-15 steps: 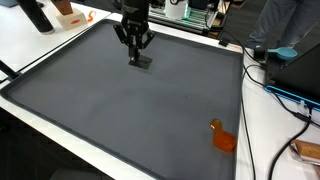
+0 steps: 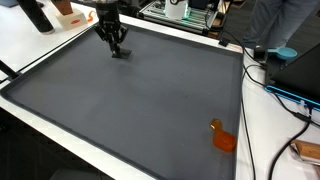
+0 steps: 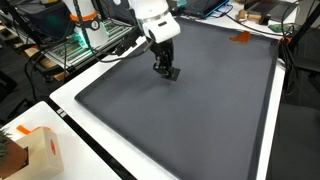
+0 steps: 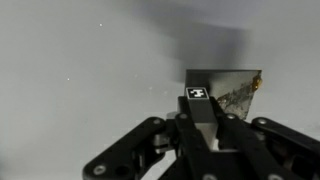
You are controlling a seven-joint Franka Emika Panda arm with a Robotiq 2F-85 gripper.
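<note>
In the wrist view my gripper is shut on a dark, flat, square-edged piece (image 4: pixel 237 92) with a worn, scratched face. Most of that piece sticks out to one side of the fingers, and part is hidden behind them. Exterior view 1 has the gripper (image 2: pixel 117 50) at the far left of the grey board, with the dark piece (image 2: pixel 124 54) at its tip. From the other side, the piece (image 3: pixel 171 74) hangs under the gripper (image 3: pixel 165 68), low at the board. Whether it touches the surface I cannot tell.
The grey board (image 2: pixel 150 95) is mostly bare, with wide free room in its middle. An orange-red object (image 2: pixel 223 138) lies near its front right corner. Cables and a black device (image 2: pixel 298 78) stand beyond the right edge.
In exterior view 1 the gripper has moved left and toward the board's far left corner, carrying the dark piece. The orange-red object has stayed put.
</note>
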